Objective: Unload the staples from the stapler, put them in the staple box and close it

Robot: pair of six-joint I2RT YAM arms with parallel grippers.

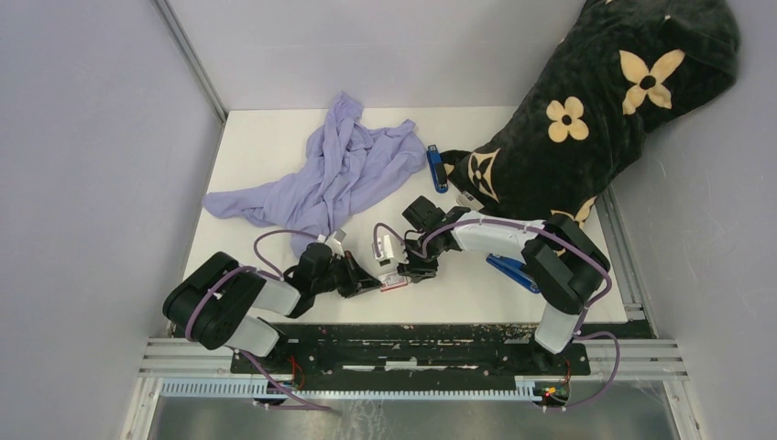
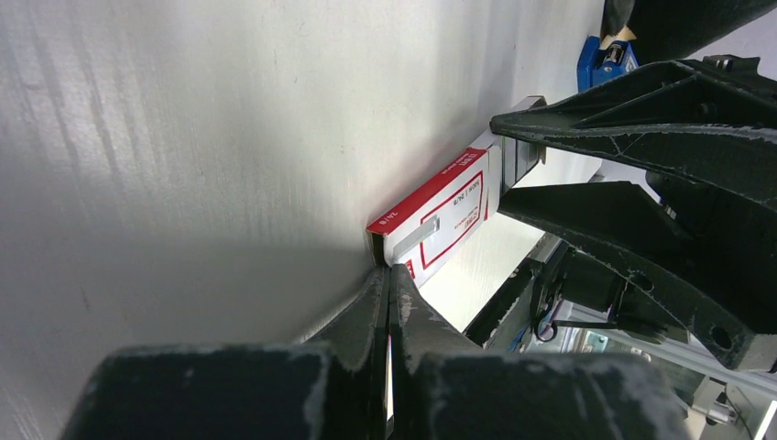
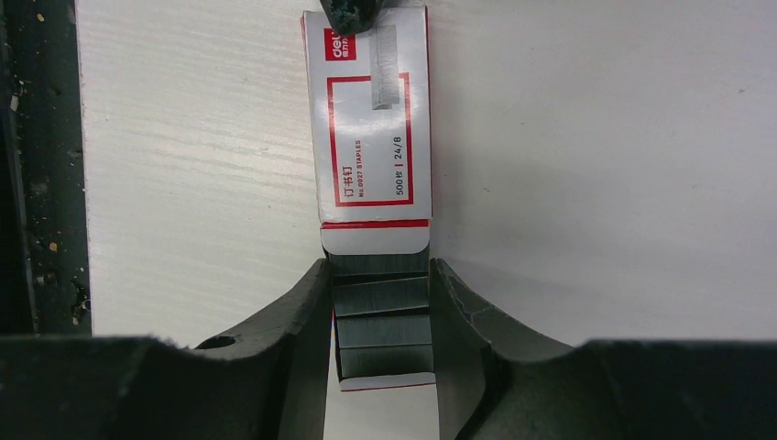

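Observation:
A white-and-red staple box [image 1: 394, 281] [image 2: 449, 220] [image 3: 371, 137] lies on the white table between my grippers. Its end flap is open, with several strips of staples [image 3: 382, 330] showing out of it. My right gripper is shut on that protruding end, fingers along both long sides. My left gripper is shut at the box's other end, its tips against the box; nothing shows between its fingers. Two blue staplers lie on the table in the top view, one [image 1: 436, 169] at the back, the other [image 1: 513, 271] right of my right gripper.
A lilac cloth [image 1: 348, 170] covers the back left of the table. A large dark floral plush [image 1: 596, 128] fills the back right. The table's front edge is just in front of the box, with a dark gap beyond.

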